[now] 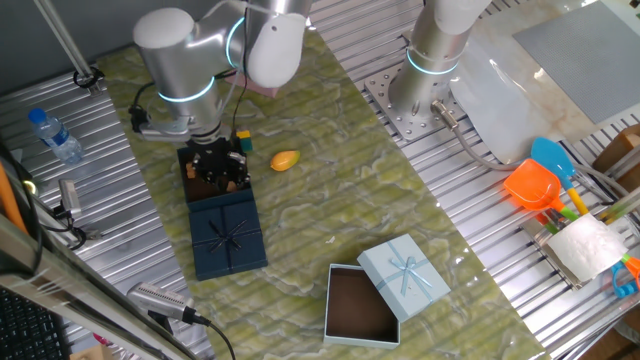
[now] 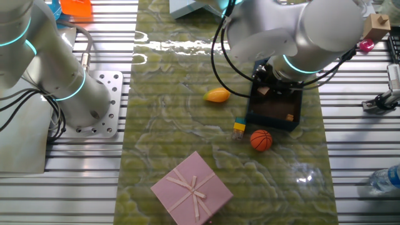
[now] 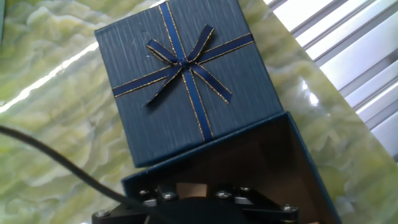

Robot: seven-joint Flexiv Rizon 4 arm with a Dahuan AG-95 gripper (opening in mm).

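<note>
The dark blue open box (image 1: 188,188) stands on the mat, with its ribboned lid (image 1: 228,241) resting against its front side. My gripper (image 1: 222,180) points down into the box, its fingers apart in what looks like an open stance. Two small wooden blocks are inside: one light block (image 2: 264,90) close to the fingers and another block (image 2: 290,117) by a corner. In the wrist view, the light block (image 3: 191,188) shows between and beyond the fingers, partly covered by the gripper body; contact cannot be made out.
Outside the box lie a yellow-orange mango (image 2: 217,95), a small yellow-teal block (image 2: 239,127) and an orange basketball (image 2: 260,140). A pink gift box (image 2: 192,189) and an open light blue box (image 1: 362,307) with its lid (image 1: 405,277) stand farther off. Bare mat lies between them.
</note>
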